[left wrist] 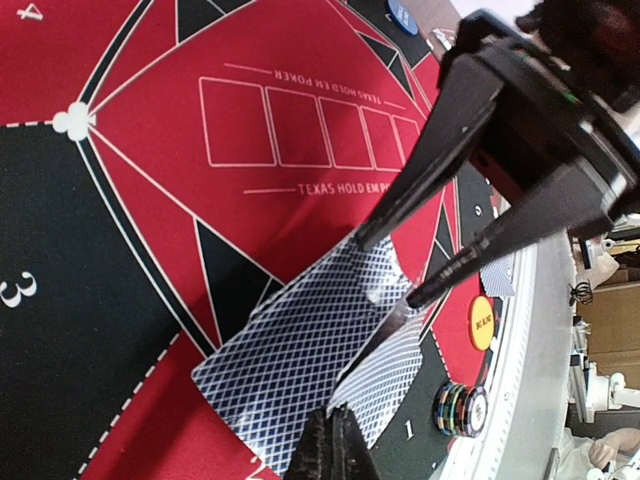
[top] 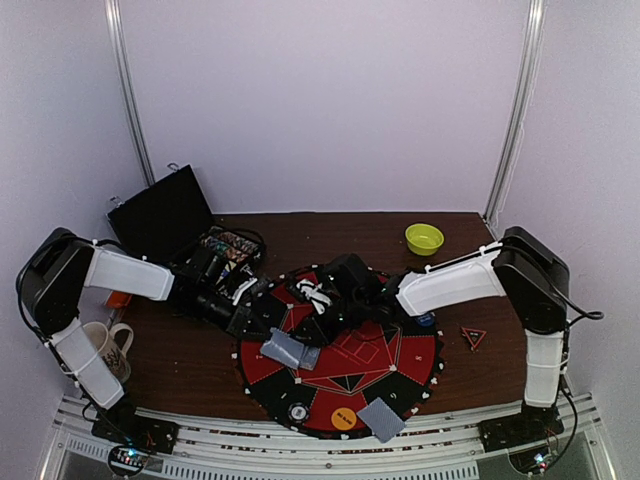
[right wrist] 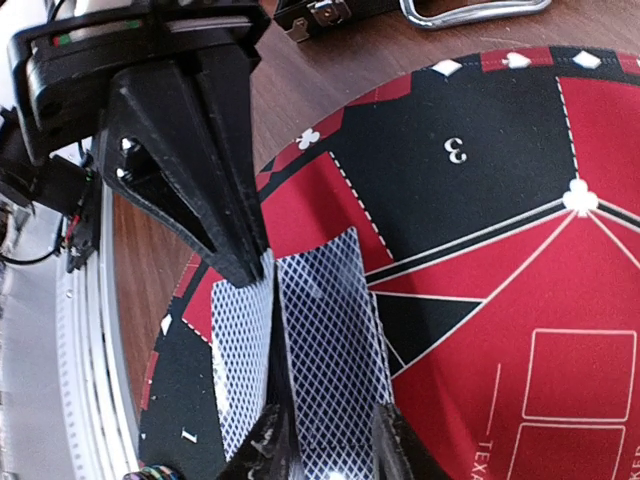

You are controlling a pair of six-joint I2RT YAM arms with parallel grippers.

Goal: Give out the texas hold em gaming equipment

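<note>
Playing cards with blue-and-white lattice backs (left wrist: 290, 350) stand bent and tilted above the round red-and-black poker mat (top: 415, 355), left of its centre. At their edge, my left gripper is shut on a thin card. From the other side comes my right gripper, its fingers parted, with the cards (right wrist: 330, 340) reaching down between them. In the left wrist view, the right gripper's fingers (left wrist: 455, 268) straddle a card's upper end. How many cards there are cannot be told. Another card pile (top: 381, 420) lies at the mat's front edge.
A yellow disc (top: 343, 418) and a chip stack (top: 298, 412) sit along the mat's front. An open black case (top: 163, 215) and a mug (top: 108, 348) are at left. The green bowl (top: 424, 239) stands at back right, a triangular piece (top: 473, 338) beyond the mat.
</note>
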